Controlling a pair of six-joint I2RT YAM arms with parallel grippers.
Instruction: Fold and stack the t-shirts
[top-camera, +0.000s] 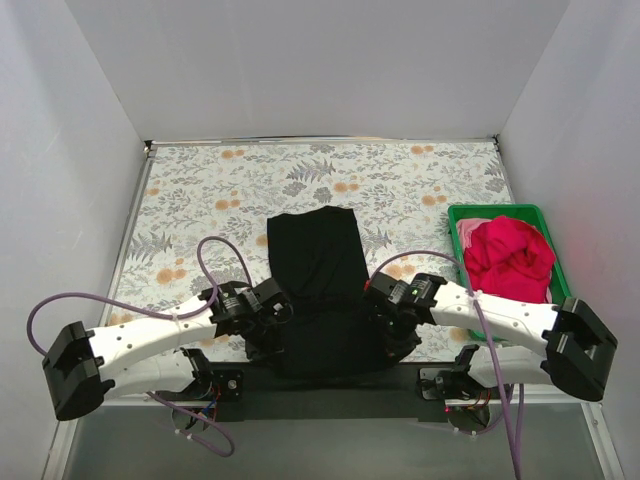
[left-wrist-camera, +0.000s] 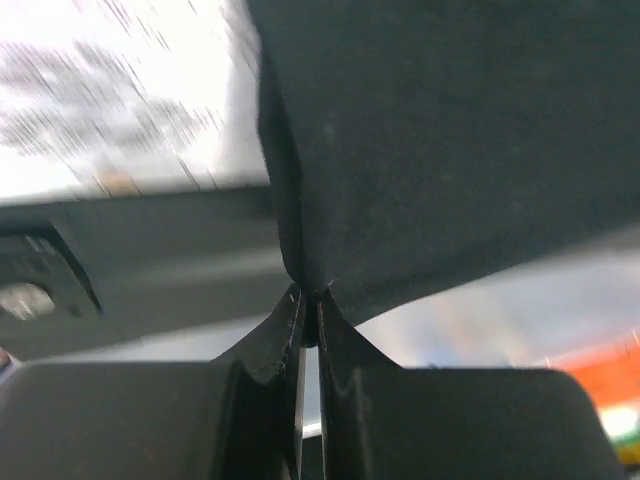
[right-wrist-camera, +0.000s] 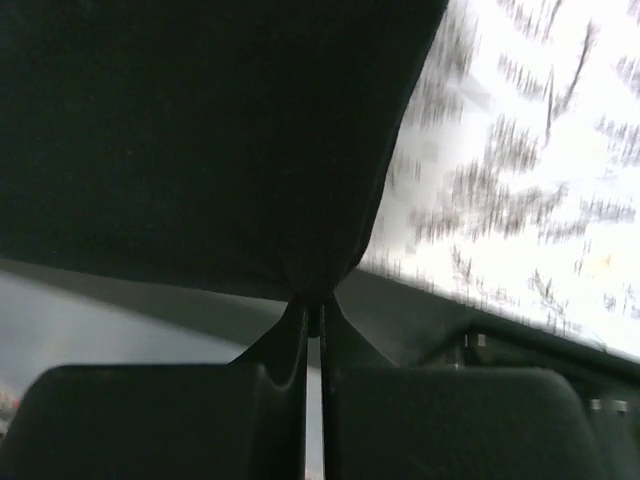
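A black t-shirt (top-camera: 318, 250) lies folded lengthwise on the table, its near end raised and drawn past the table's front edge. My left gripper is shut on its near left corner; in the left wrist view the cloth (left-wrist-camera: 430, 150) runs up from the fingertips. On the near right corner my right gripper is shut too, with the cloth (right-wrist-camera: 200, 140) gathered at its tips. Both wrist views are blurred. From above, the arms cover the fingertips.
A green basket (top-camera: 545, 228) holding red cloth (top-camera: 507, 258) and a pink piece stands at the right. The patterned tabletop (top-camera: 200, 185) is otherwise clear on both sides of the shirt and behind it. Walls bound the left, right and back.
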